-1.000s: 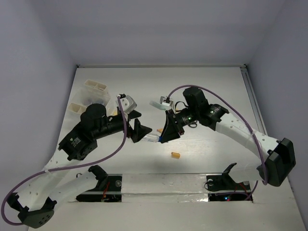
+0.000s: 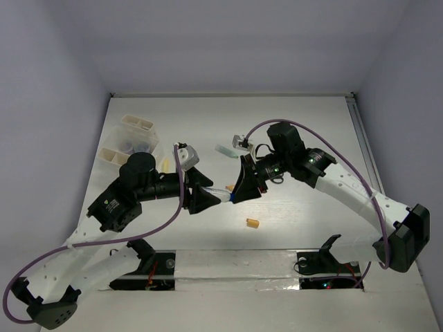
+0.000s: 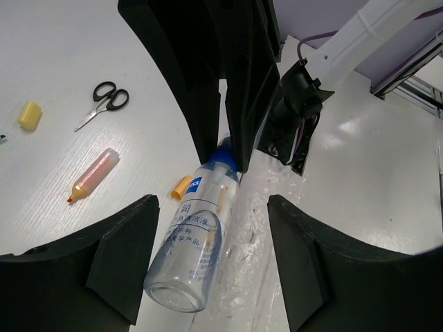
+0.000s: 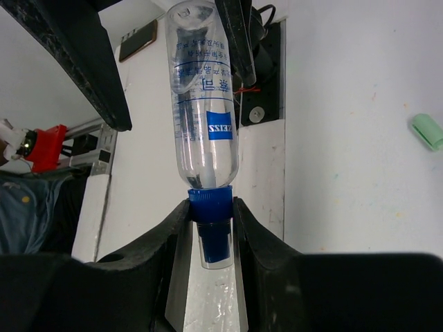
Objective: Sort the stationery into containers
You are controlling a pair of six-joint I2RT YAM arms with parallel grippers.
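A clear bottle with a blue cap (image 4: 205, 138) is held by my right gripper, shut on its cap end, near the middle of the top view. My left gripper is part open around the bottle's other end, with the bottle (image 3: 194, 242) between its fingers; contact is unclear. In the left wrist view scissors (image 3: 104, 104), a pink tube (image 3: 93, 176), a yellow piece (image 3: 30, 115) and an orange piece (image 3: 181, 186) lie on the table. A green piece (image 4: 427, 131) shows in the right wrist view.
A clear divided container (image 2: 114, 156) stands at the table's left, behind my left arm. The side walls (image 2: 394, 83) bound the area. The back of the table is mostly clear.
My left gripper has moved slightly down and toward the bottle's end compared with a second ago. My right gripper with the bottle has shifted a little.
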